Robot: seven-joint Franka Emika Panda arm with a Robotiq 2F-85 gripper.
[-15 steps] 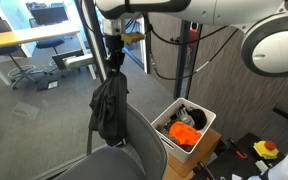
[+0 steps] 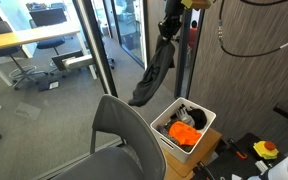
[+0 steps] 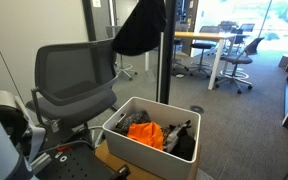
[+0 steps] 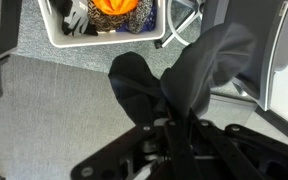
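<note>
A dark grey cloth [image 2: 157,73] hangs from my gripper [image 2: 170,28], which is shut on its upper end high above the floor. In exterior view 1 the cloth slants down to the left, apart from the chair and the box. Exterior view 2 shows only the lower part of the cloth [image 3: 141,28]; the gripper is out of that frame. In the wrist view the cloth [image 4: 189,75] spreads out beyond the gripper, and the folds cover the fingertips.
A white box [image 3: 170,157] holds an orange cloth [image 3: 145,134] and several dark and patterned cloths. Beside it stands a grey mesh chair [image 2: 122,125]. A dark post [image 3: 166,75] rises behind the box. Grey carpet [image 4: 59,125] lies open below.
My gripper has moved right in exterior view 1, carrying the cloth away from above the chair towards the box. The cloth now swings out to the left. Box and chair stay put.
</note>
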